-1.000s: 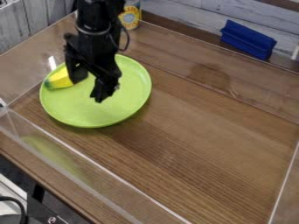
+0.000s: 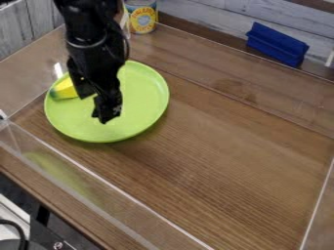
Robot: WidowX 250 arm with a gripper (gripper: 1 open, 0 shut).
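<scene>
My black gripper [image 2: 92, 96] reaches down from the top left over a green plate [image 2: 137, 112], its open fingers low above the plate's left part. A yellow object [image 2: 62, 87] lies at the plate's left edge, just left of the gripper and partly hidden by it. I see nothing held between the fingers.
A blue object [image 2: 276, 44] stands by the white back wall at the right. A can [image 2: 141, 15] stands at the back. The wooden surface [image 2: 222, 166] right of the plate is clear. A clear edge runs along the lower left.
My gripper has moved down and to the left over the plate, closer to the yellow object and now covering part of it.
</scene>
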